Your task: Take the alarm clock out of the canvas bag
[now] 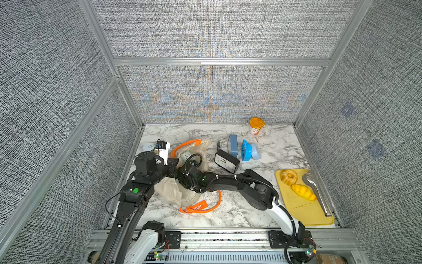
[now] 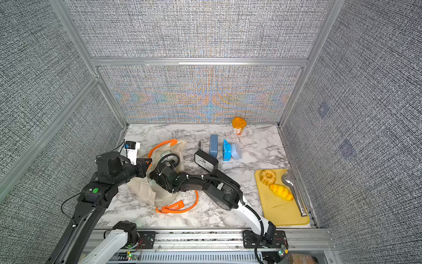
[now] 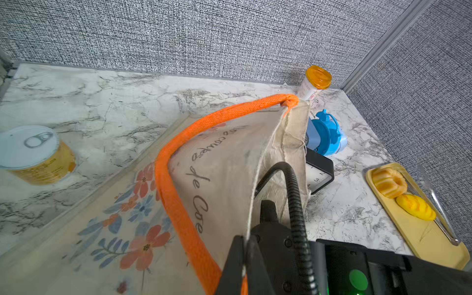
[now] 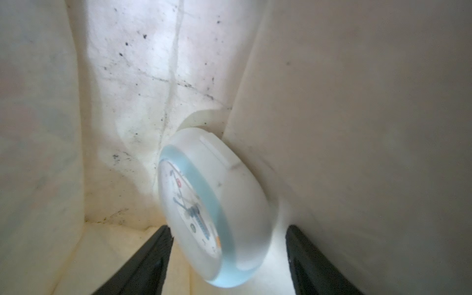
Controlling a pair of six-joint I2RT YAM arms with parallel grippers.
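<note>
The canvas bag (image 3: 211, 177), cream with flowers and orange handles, has its mouth facing the right arm. My left gripper is shut on the bag's thin edge and holds that side up. Inside the bag lies a white and pale-blue alarm clock (image 4: 221, 206), tilted, its face turned to the left in the right wrist view; part of its dial also shows in the top left view. My right gripper is open in the bag, a finger on either side of the clock's lower part. Contact with the clock cannot be made out.
A black desk clock (image 1: 226, 161), a blue box (image 1: 233, 145) and a blue-lidded bottle (image 1: 246, 150) stand right of the bag. An orange-lidded jar (image 1: 256, 125) is at the back. A yellow board (image 1: 301, 210) bears breads and silver tongs. A can (image 3: 36, 154) stands left.
</note>
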